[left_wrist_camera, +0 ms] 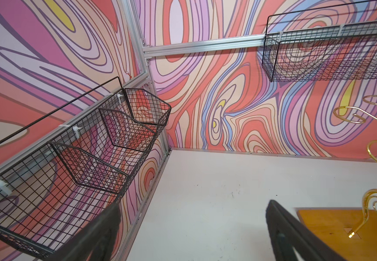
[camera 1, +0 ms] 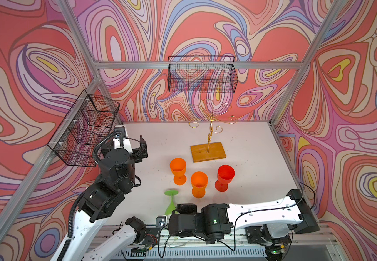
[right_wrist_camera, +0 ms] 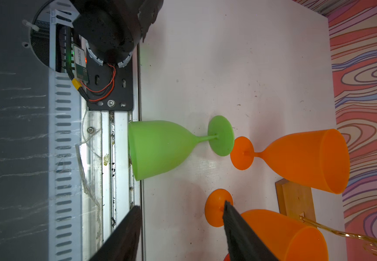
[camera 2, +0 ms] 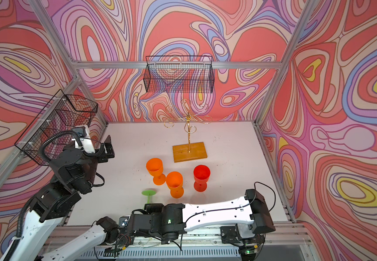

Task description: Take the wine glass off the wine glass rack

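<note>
The gold wine glass rack [camera 1: 211,126] stands on its wooden base [camera 1: 208,151] towards the back of the table, its loops holding no glass. A green glass [right_wrist_camera: 164,148] lies on its side, foot towards the back, near the front edge. Two orange glasses [camera 1: 178,166] and a red glass [camera 1: 225,173] are upright in front of the rack. Open and empty, my left gripper is at the left side, facing the back wall. My right gripper is also open and empty, low at the front near the green glass; its arm partly covers that glass from above.
Wire baskets hang on the left wall [left_wrist_camera: 110,143] and on the back wall [camera 1: 202,78]. The table [camera 1: 153,139] is clear to the left of the rack and on the right side. My right arm [camera 1: 262,213] stretches across the front.
</note>
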